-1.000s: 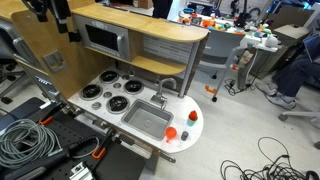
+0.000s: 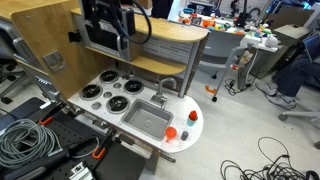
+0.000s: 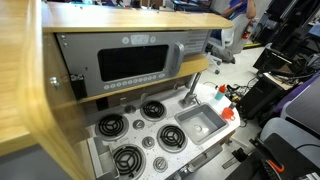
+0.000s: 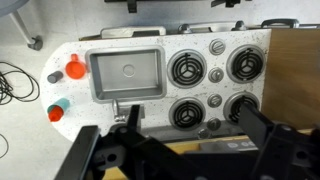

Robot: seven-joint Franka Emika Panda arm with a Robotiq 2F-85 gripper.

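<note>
My gripper is open above the toy kitchen counter, its two dark fingers wide apart at the bottom of the wrist view with nothing between them. In exterior view 1, the dark arm and gripper (image 2: 124,48) hang in front of the grey microwave (image 2: 98,37). The microwave (image 3: 130,64) looks shut in exterior view 2. A grey sink (image 4: 128,74) and several black burners (image 4: 187,67) sit in the counter. A small red-orange round item (image 4: 75,70) and a bottle with a red top (image 4: 55,113) lie beside the sink.
The faucet (image 2: 163,91) rises behind the sink. A wooden shelf (image 2: 165,28) runs above the microwave, with a wooden side panel (image 3: 65,120) at the left. Coiled cables (image 2: 25,143) lie at the front left. The counter's sink end has bare room.
In exterior view 1 my arm and gripper have moved right, from beside the wooden side panel to in front of the microwave. The counter items have not moved.
</note>
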